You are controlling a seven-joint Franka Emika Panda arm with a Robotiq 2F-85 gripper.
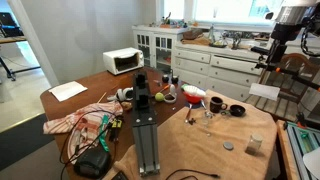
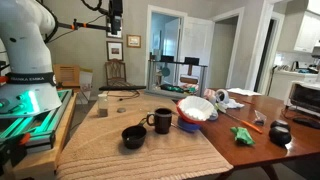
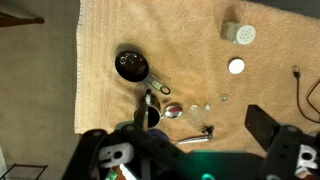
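My gripper hangs well above the table, its fingers spread wide with nothing between them; it is open. Below it in the wrist view lies a tan mat with a black bowl (image 3: 131, 65), a dark mug (image 3: 152, 110), a shiny round metal piece (image 3: 172, 111) and small clear items. A white-topped jar (image 3: 238, 33) stands near a flat white disc (image 3: 236, 66). The second exterior view shows the black bowl (image 2: 134, 136) in front of the black mug (image 2: 160, 121), with the jar (image 2: 102, 102) farther left.
A red bowl with a white paper coffee filter in it sits behind the mug. A tall dark post (image 1: 146, 135) stands on the table, with a crumpled cloth (image 1: 88, 122) to its left. A black cable (image 3: 305, 95) lies on the mat's right side. Much of the mat is bare.
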